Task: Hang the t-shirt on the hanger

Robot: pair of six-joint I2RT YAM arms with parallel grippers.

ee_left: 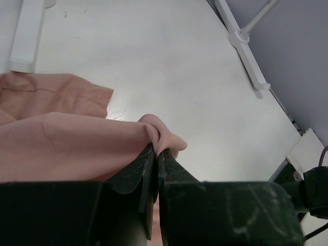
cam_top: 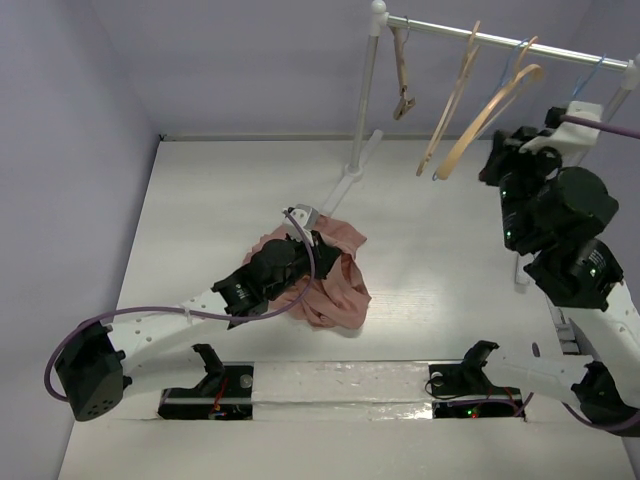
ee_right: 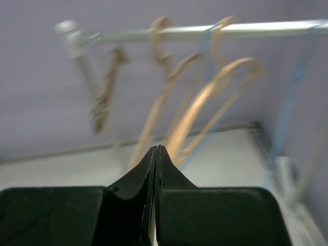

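Note:
The pink t-shirt (cam_top: pixel 345 295) lies crumpled on the table under my left gripper (cam_top: pixel 327 255). In the left wrist view, a fold of the shirt (ee_left: pixel 92 136) is pinched in the tips of the left gripper, which is shut. Up at the right, close to the rack, my right gripper (cam_top: pixel 490 178) points toward the hangers. The right wrist view shows this gripper shut, with nothing between its fingertips. Beyond it hang wooden hangers, blurred: a front one (ee_right: pixel 197 105) and another to its left (ee_right: pixel 156 110). From above, the front hanger (cam_top: pixel 470 140) is just left of that gripper.
A metal rail (cam_top: pixel 440 28) crosses the top right, held by a white post (cam_top: pixel 366 95) with a foot on the table. A hanger with a clip (cam_top: pixel 402 85) hangs farther left. The table (cam_top: pixel 220 190) is bare at the back left.

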